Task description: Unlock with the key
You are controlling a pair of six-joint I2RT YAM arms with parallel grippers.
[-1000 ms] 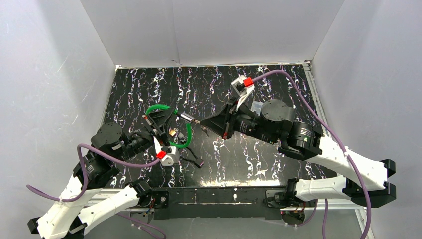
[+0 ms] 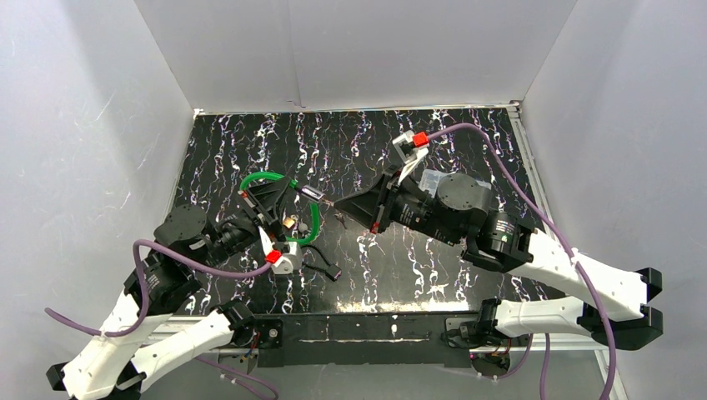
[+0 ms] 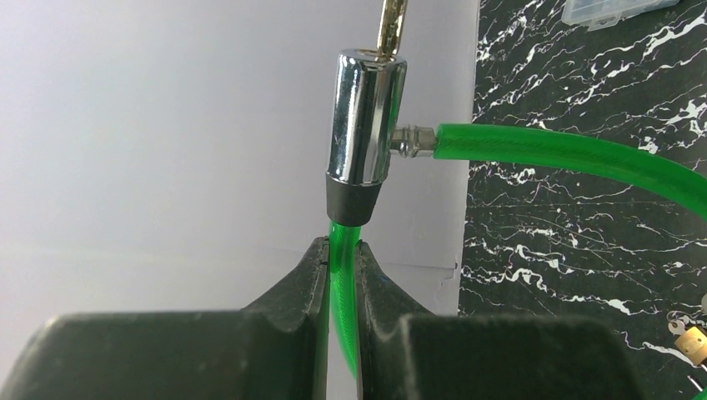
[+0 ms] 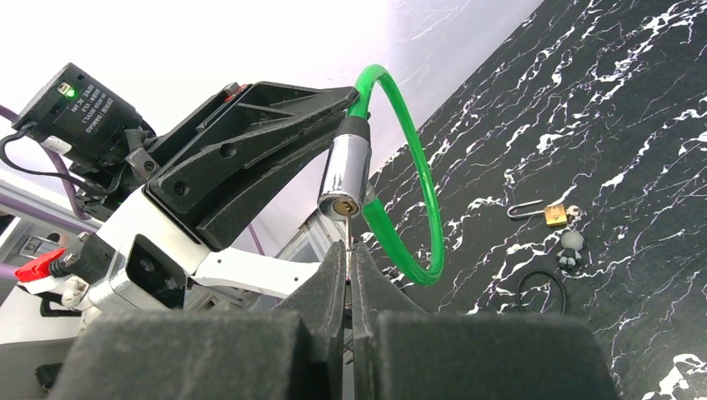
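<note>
My left gripper is shut on the green cable of a cable lock, just behind the black collar of its chrome cylinder (image 3: 364,121). From the cylinder's side the green cable (image 3: 575,157) loops round, its side fitting seated. A thin metal key (image 4: 348,233) is pinched upright in my right gripper. Its blade reaches the cylinder's end face, at or very near the brass keyhole (image 4: 343,207). How deep the blade sits, if at all, cannot be told. In the top view both grippers face each other above the table, the lock bridging them.
Below on the black marbled table lie a brass padlock (image 4: 555,216), a small dark figure (image 4: 570,250) and a black cord (image 4: 542,281). A clear plastic box (image 3: 613,10) stands farther off, partly behind the right arm in the top view. The table's back is otherwise clear.
Both grippers keep their hold on lock and key. The right arm has shifted and turned very slightly, and the left wrist has moved a touch. The cable loop has swayed slightly left.
</note>
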